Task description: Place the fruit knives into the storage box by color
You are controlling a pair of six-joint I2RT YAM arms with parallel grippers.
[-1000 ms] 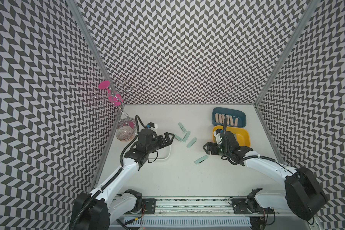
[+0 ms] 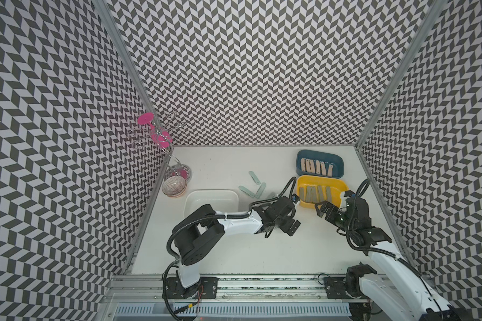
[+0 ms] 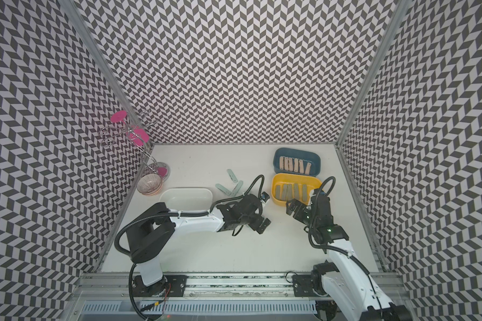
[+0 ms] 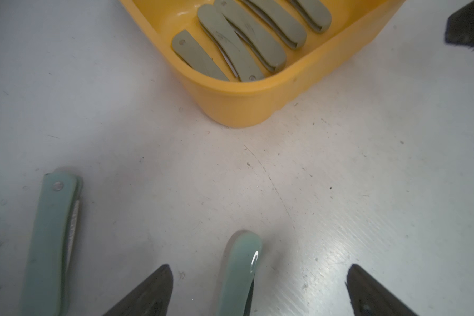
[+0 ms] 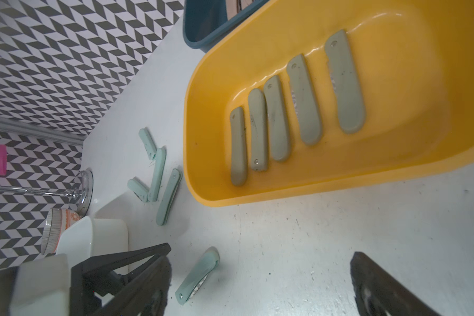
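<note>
My left gripper stands open low over a mint fruit knife (image 4: 239, 268), nothing held; another mint knife (image 4: 50, 237) lies to its left. Several more mint knives (image 3: 232, 175) lie at mid-table. The yellow box (image 5: 405, 105) holds several grey-green knives (image 5: 305, 100), and the blue box (image 2: 337, 160) behind it holds several pale pink knives (image 2: 316, 165). My right gripper is open and empty, over the front of the yellow box.
An empty white box (image 3: 186, 197) is at left, partly behind the left arm. A pink-and-metal stand (image 2: 160, 136) and pleated paper baking cups (image 2: 174, 186) stand at the back left. The table's front centre is clear.
My left gripper has swung right from over the white box and down toward the nearest mint knife. The right one has shifted right along the yellow box.
</note>
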